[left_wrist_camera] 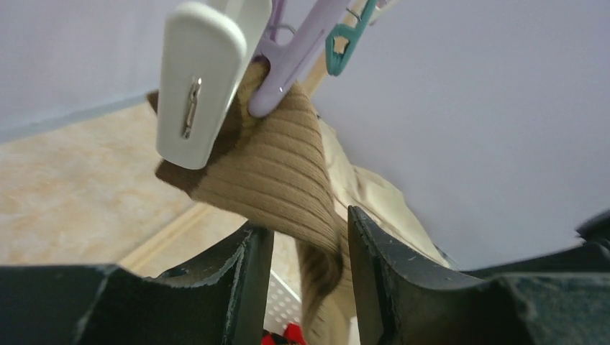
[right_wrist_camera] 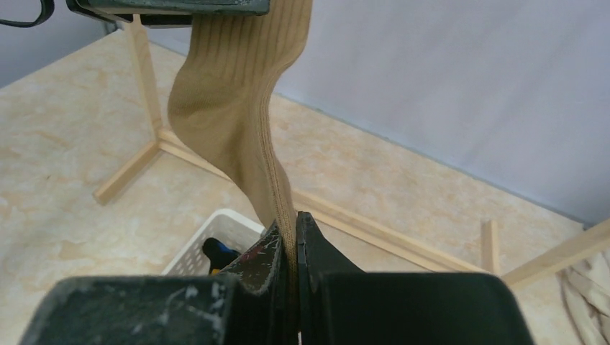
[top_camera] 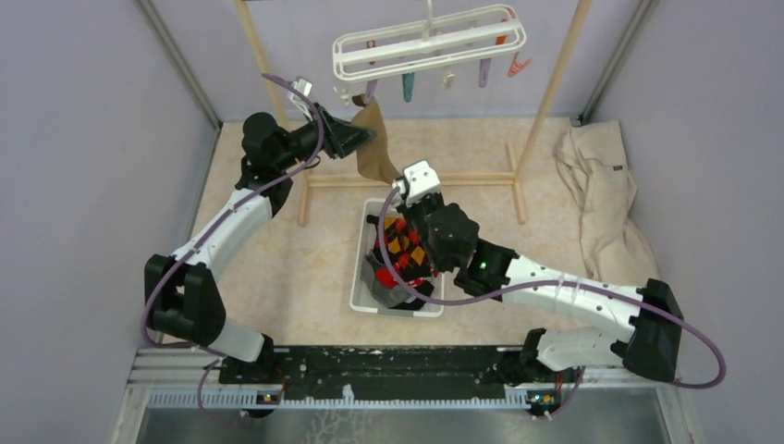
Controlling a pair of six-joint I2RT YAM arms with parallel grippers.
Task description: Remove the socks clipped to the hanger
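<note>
A tan ribbed sock [top_camera: 373,153] hangs from the white hanger [top_camera: 427,43], its upper edge in a purple clip [left_wrist_camera: 298,61]. In the left wrist view, my left gripper is part open below that clip, with the sock [left_wrist_camera: 273,172] running down between its separated fingers. My right gripper is shut on the sock's lower end; the cloth [right_wrist_camera: 237,108] rises from its fingertips in a slanting, twisted strip. From above, the right gripper [top_camera: 403,188] is lower and to the right of the left gripper [top_camera: 362,139].
Below stands a white basket [top_camera: 357,277] holding dark and red patterned socks. Other clips, such as a teal one [top_camera: 408,88], hang empty. The wooden stand [top_camera: 444,178] frames the hanger, and beige cloth [top_camera: 606,194] lies at the right.
</note>
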